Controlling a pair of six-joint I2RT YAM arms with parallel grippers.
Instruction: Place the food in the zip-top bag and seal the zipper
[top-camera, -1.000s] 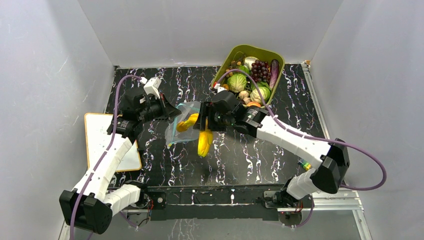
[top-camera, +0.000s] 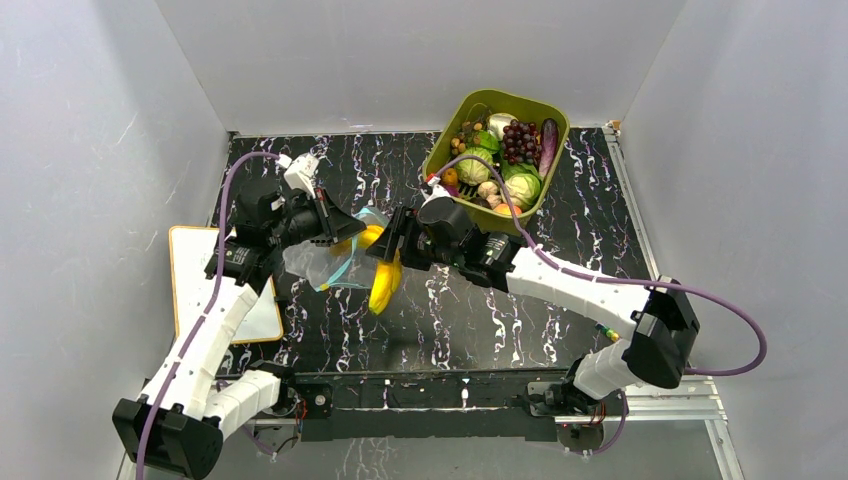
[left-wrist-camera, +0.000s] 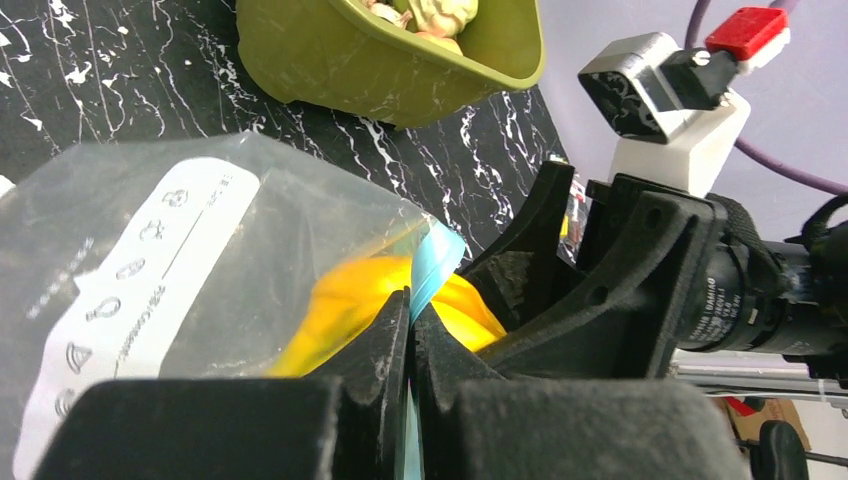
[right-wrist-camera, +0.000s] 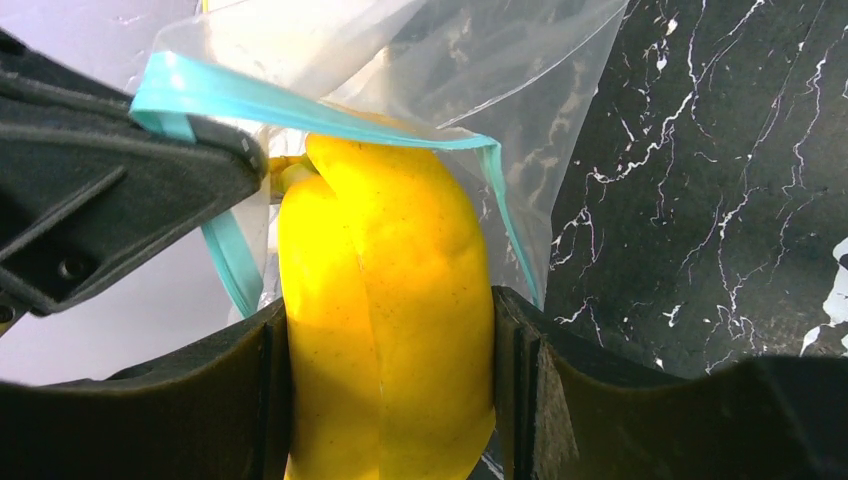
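Note:
My right gripper is shut on a bunch of yellow bananas (right-wrist-camera: 400, 240), one pad on each side. The stem end sits inside the mouth of the clear zip top bag (top-camera: 318, 262), under its light blue zipper strip (right-wrist-camera: 300, 112); in the top view the lower banana ends hang outside the bag. My left gripper is shut on the bag's blue-edged rim, holding the mouth apart. Through the film in the left wrist view, part of the bananas (left-wrist-camera: 355, 290) shows yellow. The bag's white label (left-wrist-camera: 140, 290) faces up.
A green basket (top-camera: 437, 150) full of fruit and vegetables stands at the back, right of centre. At left lies a white board (top-camera: 195, 275) with a tan edge. The marble table (top-camera: 480, 330) is clear at front centre.
My right gripper has carried the bananas leftward, deeper into the bag's mouth. The bag has shifted left and looks more crumpled. The left gripper has barely moved.

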